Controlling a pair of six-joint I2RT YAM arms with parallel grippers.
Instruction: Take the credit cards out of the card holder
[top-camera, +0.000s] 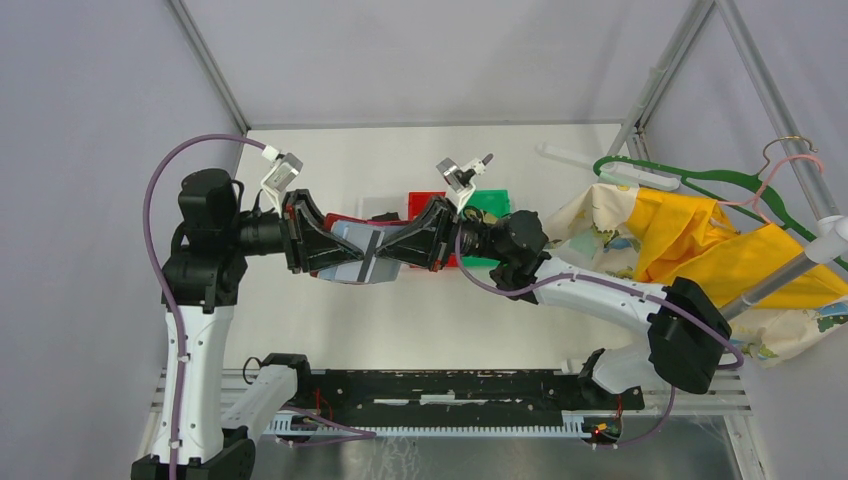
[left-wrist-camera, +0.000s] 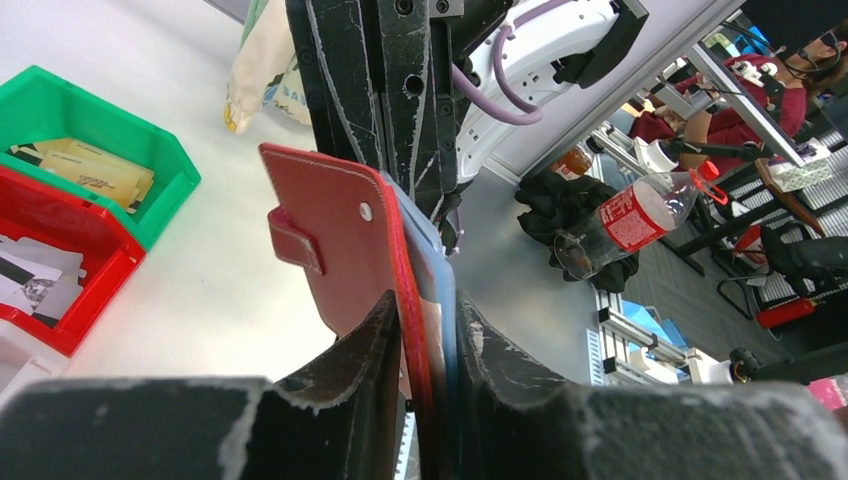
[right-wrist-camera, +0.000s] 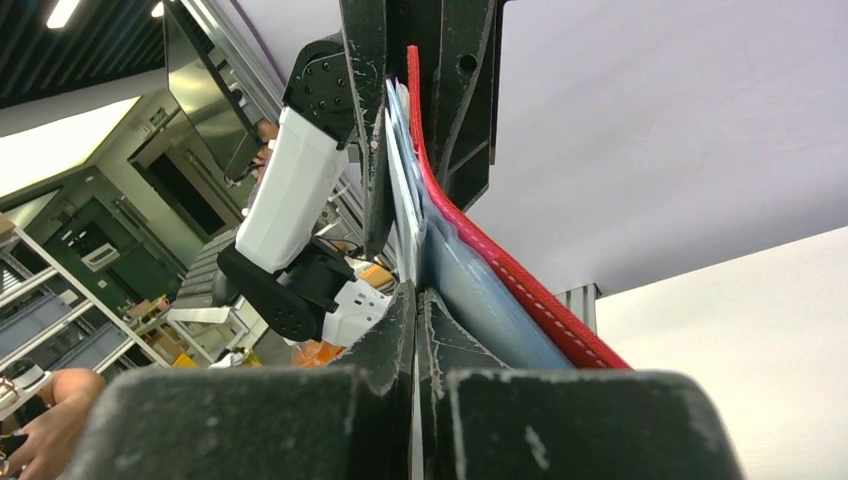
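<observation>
A red card holder (left-wrist-camera: 335, 235) with pale blue plastic sleeves (right-wrist-camera: 460, 290) is held up between my two grippers, above the table. My left gripper (top-camera: 315, 255) has the holder's end between its fingers, which stand a little apart; whether they press on it is unclear. My right gripper (top-camera: 390, 250) comes from the other side to the sleeves; in the right wrist view its fingertips meet at the sleeves' edge, shut, and whether anything thin is between them I cannot tell. No card is clearly visible out of the holder.
A red bin (left-wrist-camera: 100, 280) and a green bin (left-wrist-camera: 163, 200) hold cards or papers behind the grippers. A yellow cloth (top-camera: 740, 270) and hangers (top-camera: 720, 175) lie at the right. The front of the table (top-camera: 420, 330) is clear.
</observation>
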